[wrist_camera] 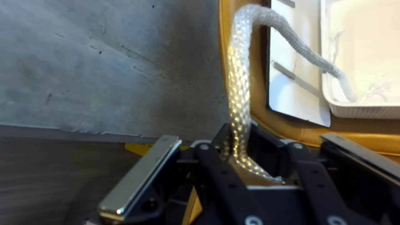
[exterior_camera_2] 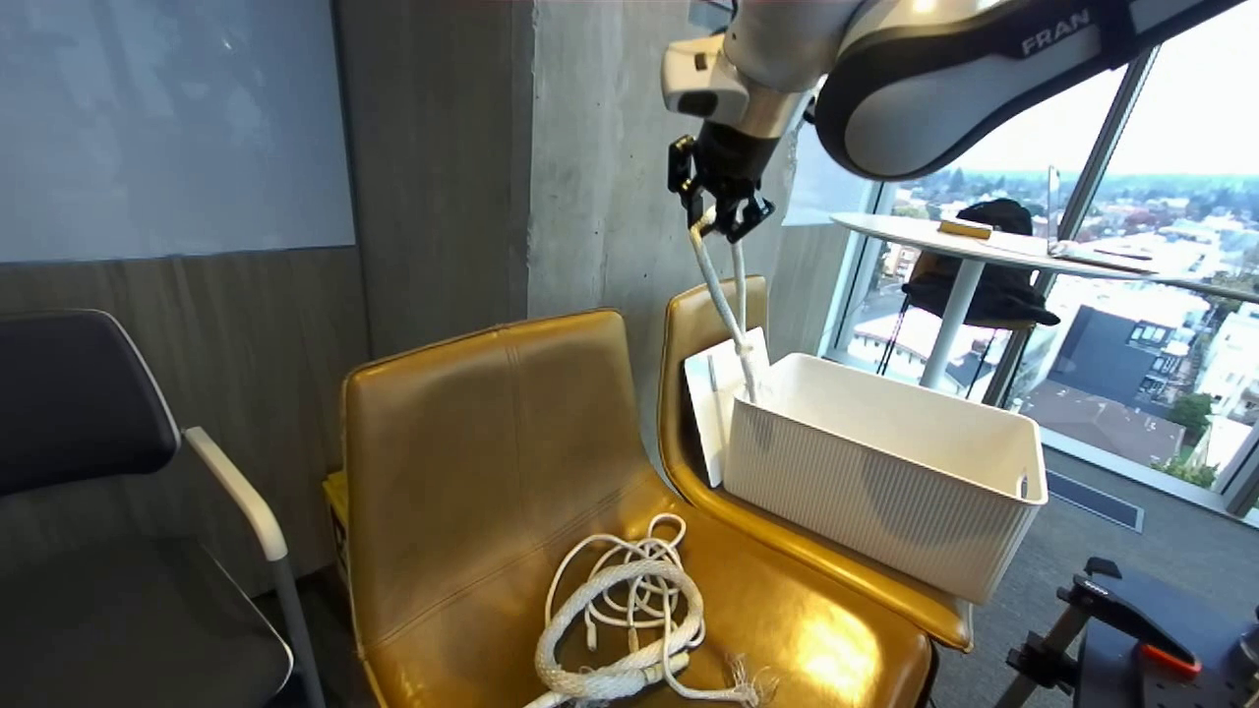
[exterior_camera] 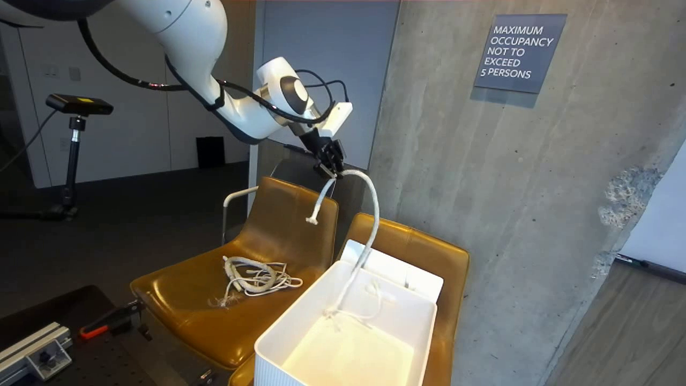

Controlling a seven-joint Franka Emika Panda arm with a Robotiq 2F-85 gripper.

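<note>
A thick white braided rope [exterior_camera: 371, 215] hangs from my gripper [exterior_camera: 332, 173], which is shut on it well above the chairs. From the fingers the rope arches over and runs down into the white bin [exterior_camera: 424, 341], where its lower part rests; a short end dangles on the other side. In the wrist view the rope [wrist_camera: 239, 82] rises from between the fingers, bends, and drops over the bin's edge. Another white rope bundle [exterior_camera_2: 614, 625], loosely coiled with thin strands, lies on the seat of the tan chair [exterior_camera_2: 496, 437].
Behind the bin a white lid-like panel [exterior_camera: 406, 273] leans against the second tan chair [exterior_camera: 418, 241]. A concrete wall [exterior_camera: 514, 193] stands close behind the chairs. A dark chair [exterior_camera_2: 83, 413] is off to the left in exterior view 2.
</note>
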